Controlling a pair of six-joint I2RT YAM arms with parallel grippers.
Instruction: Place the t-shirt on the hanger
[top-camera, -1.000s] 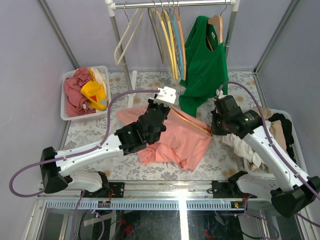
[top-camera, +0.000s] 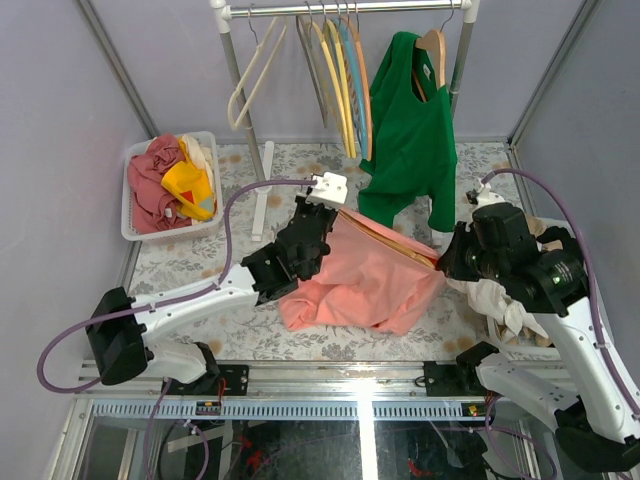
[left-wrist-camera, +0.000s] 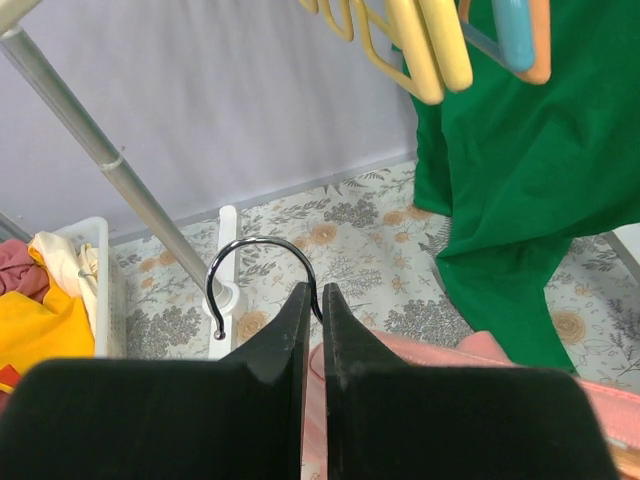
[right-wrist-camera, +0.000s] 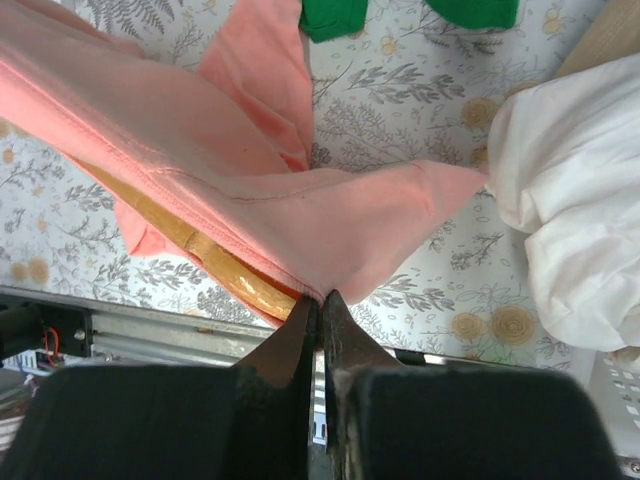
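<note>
The pink t-shirt (top-camera: 365, 285) hangs in folds over the middle of the table, its neckline drawn into a long slit. A wooden hanger (right-wrist-camera: 225, 262) runs along that opening, mostly inside the shirt. In the left wrist view, its metal hook (left-wrist-camera: 262, 241) curves up from my left gripper, whose fingers are shut on the hanger near the hook's base. My right gripper is shut at the collar's right end, pinching the shirt's edge close to the hanger's tip. How far the hanger's left arm reaches inside is hidden.
Above the back of the table, a rack rail (top-camera: 350, 8) carries several empty hangers and a green garment (top-camera: 415, 130). A basket of clothes (top-camera: 137, 215) stands at the left. White cloth (top-camera: 500, 305) spills from another basket at the right.
My right gripper has moved to the right with the collar edge, stretching the shirt that way. The shirt's left part has drawn in behind my left arm, which has shifted only slightly.
</note>
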